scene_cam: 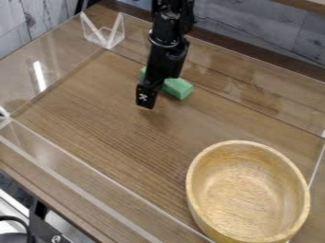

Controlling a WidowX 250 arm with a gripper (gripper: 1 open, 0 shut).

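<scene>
The black gripper (160, 87) hangs low over the upper middle of the wooden table, open, with its fingers in front of a green block (178, 87). The block's right end shows beside the gripper; the rest is partly hidden behind it. Whether the fingers touch it cannot be told.
A large pale yellow bowl (248, 190) stands at the lower right. The table (108, 133) is clear at the left and middle. Walls edge it at the back, and a clear plastic item sits at the back left.
</scene>
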